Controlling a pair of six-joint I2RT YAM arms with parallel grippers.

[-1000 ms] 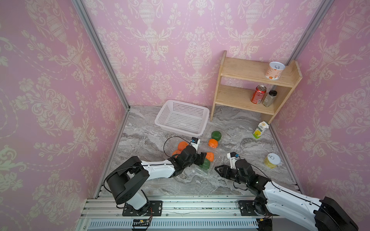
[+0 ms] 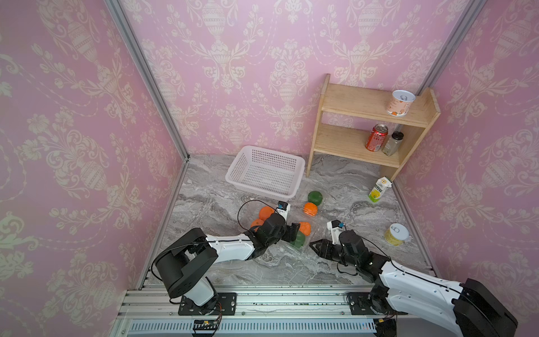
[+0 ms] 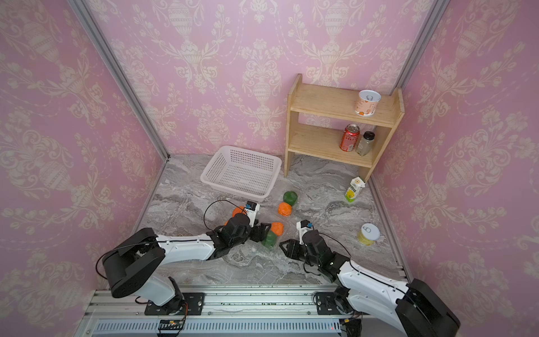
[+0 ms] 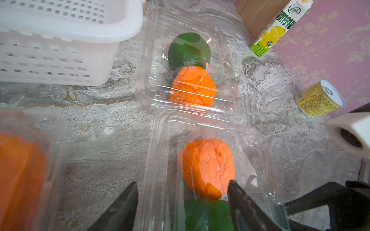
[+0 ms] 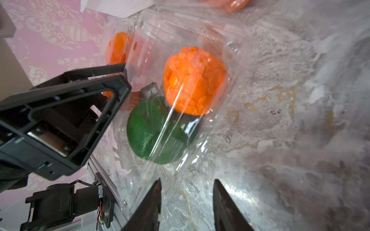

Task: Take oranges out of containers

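A clear plastic container holds a crumpled orange and a green fruit. My left gripper hangs just left of it, fingers apart and empty; in the left wrist view they frame the green fruit's end. My right gripper is at the container's right, open, with nothing between its fingertips. A second container behind holds an orange and a green fruit. A third container at left holds more oranges.
A white basket stands at the back, left of a wooden shelf with cans and a jar. A juice carton and yellow can stand on the right. Free table lies at far left.
My right gripper has moved slightly left, toward the front container. My left gripper has barely moved.
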